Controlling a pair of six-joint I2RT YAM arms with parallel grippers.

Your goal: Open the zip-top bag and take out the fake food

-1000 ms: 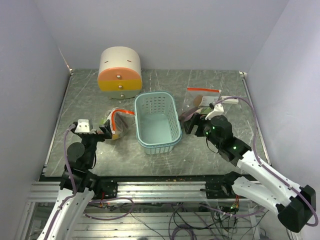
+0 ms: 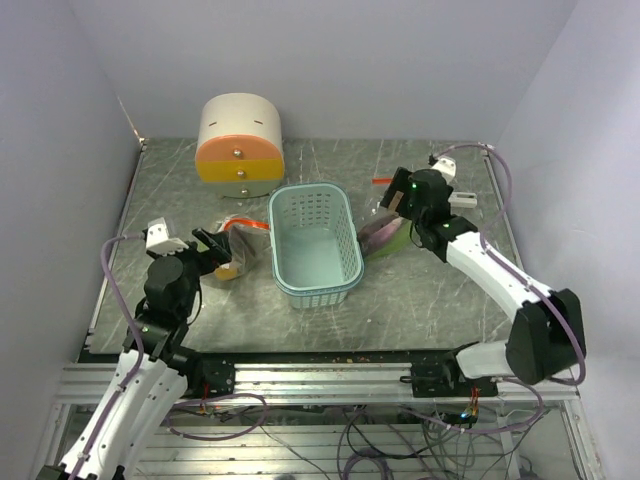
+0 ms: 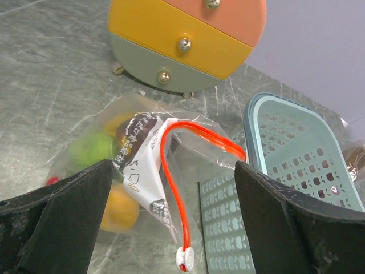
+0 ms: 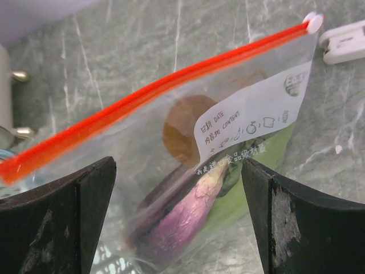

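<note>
Left of the basket lies a clear zip bag [image 3: 145, 188] with an orange-red zip strip; green, red and yellow-orange fake food [image 3: 121, 210] shows through it. My left gripper [image 2: 212, 247] is open above this bag, nothing between its fingers. On the right side lies a second clear bag [image 4: 228, 131] with a straight orange-red zip strip [image 4: 171, 80] and a white label. Inside it are a purple fake eggplant [image 4: 188, 217], something brown and something green. My right gripper [image 2: 397, 192] hangs open over this bag and hides part of it in the top view.
Between the bags stands a pale green basket [image 2: 318, 245], empty. Behind on the left is a toy drawer chest [image 2: 240, 150]. A small white object [image 2: 463, 200] lies at the right edge. The front of the table is clear.
My right gripper has moved back, away from the front, and a little right over the right bag. The left gripper shifted slightly right. Bags and basket stay put.
</note>
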